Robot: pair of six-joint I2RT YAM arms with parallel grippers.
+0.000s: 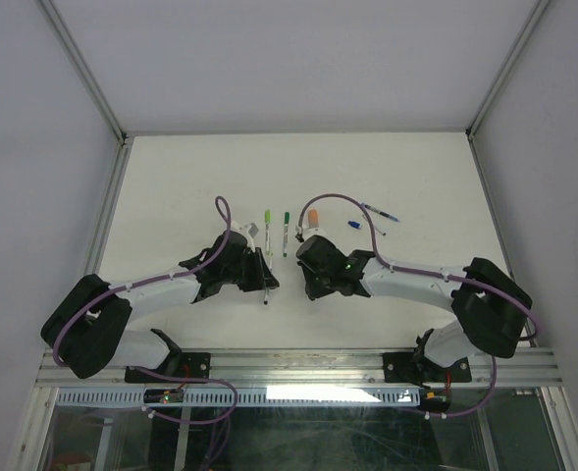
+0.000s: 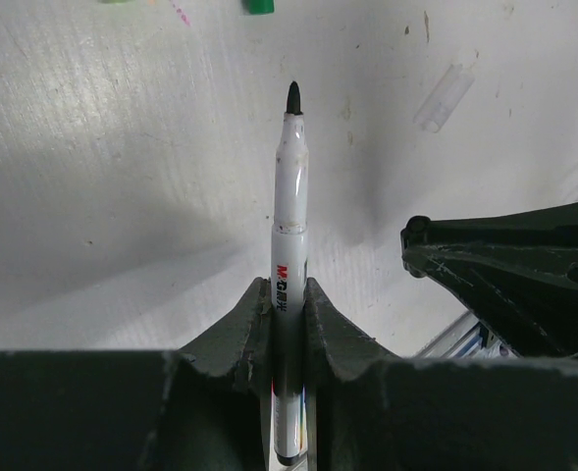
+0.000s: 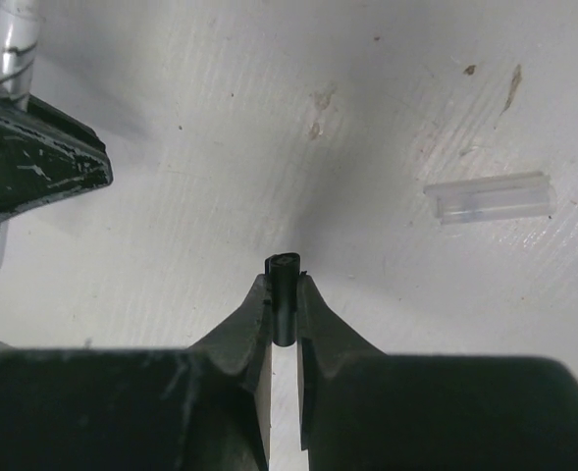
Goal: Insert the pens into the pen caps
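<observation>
My left gripper is shut on a white marker (image 2: 289,177), its black tip uncapped and pointing forward. My right gripper is shut on a small black cap (image 3: 283,277). In the top view the two grippers face each other over the near middle of the table, with a short gap between them. Beyond them lie a green-capped pen (image 1: 287,226), a light-green-capped pen (image 1: 267,222), a blue marker (image 1: 381,213), another pen (image 1: 374,224) and a blue cap (image 1: 353,224).
An orange object (image 1: 313,218) lies behind my right gripper. A clear plastic piece (image 3: 490,196) lies on the table (image 1: 200,167) near the grippers. The back and left of the table are clear.
</observation>
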